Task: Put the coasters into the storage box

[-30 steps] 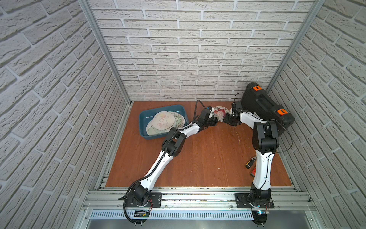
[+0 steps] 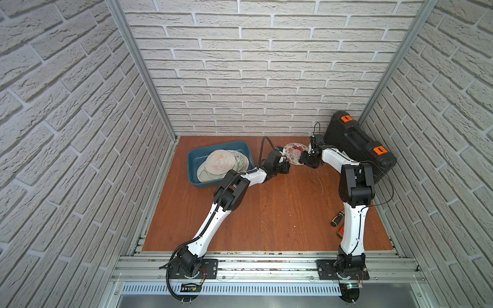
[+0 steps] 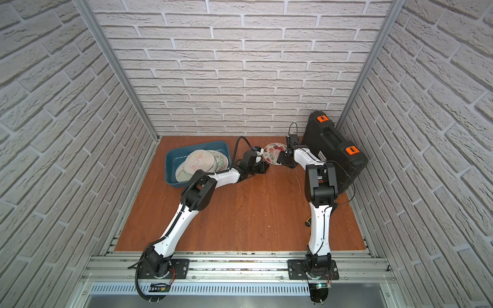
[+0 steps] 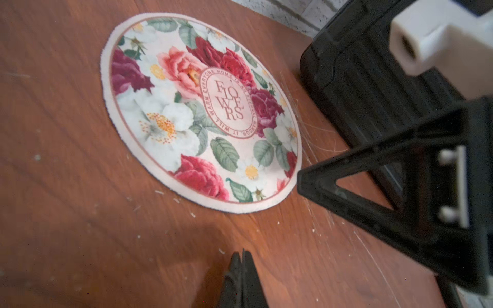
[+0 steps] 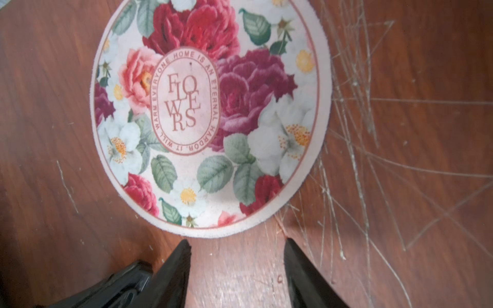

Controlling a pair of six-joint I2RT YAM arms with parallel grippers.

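Observation:
A round floral coaster (image 2: 294, 153) (image 4: 200, 113) (image 5: 210, 118) lies flat on the wooden table at the back, between both grippers. Just left of it, my left gripper is shut, nothing between its fingertips, which point toward the coaster's near edge. My right gripper stands open beside the coaster's edge, bare table between its fingers. The blue storage box (image 2: 192, 169) (image 3: 171, 167) at the back left holds several coasters (image 2: 220, 161).
A black hard case (image 2: 349, 133) with orange latches stands along the right side. A screwdriver (image 2: 337, 219) and a red object (image 2: 341, 232) lie at the front right. The middle and front of the table are otherwise clear.
Compared with a second ago, my left gripper has shifted slightly left, uncovering more of the coaster. My right gripper has moved slightly left and toward the back.

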